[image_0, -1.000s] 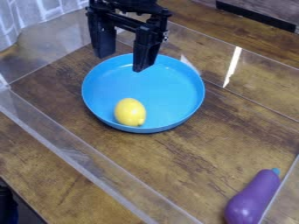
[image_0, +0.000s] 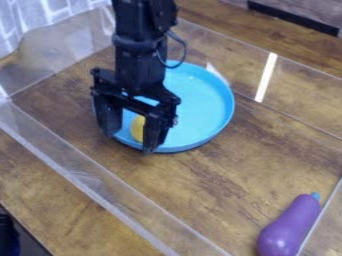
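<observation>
My black gripper (image_0: 131, 128) is at the front left rim of the blue bowl (image_0: 205, 98), with its fingers standing open in front of a yellow object (image_0: 139, 127). The yellow object is mostly hidden behind the gripper, so contact with the fingers cannot be told.
A purple eggplant (image_0: 289, 230) lies at the lower right of the wooden surface (image_0: 214, 190). Clear panels run along the left and right sides. The wood between bowl and eggplant is bare.
My gripper has come down from above the back of the bowl to in front of the yellow object, now largely covering it. The eggplant has not moved.
</observation>
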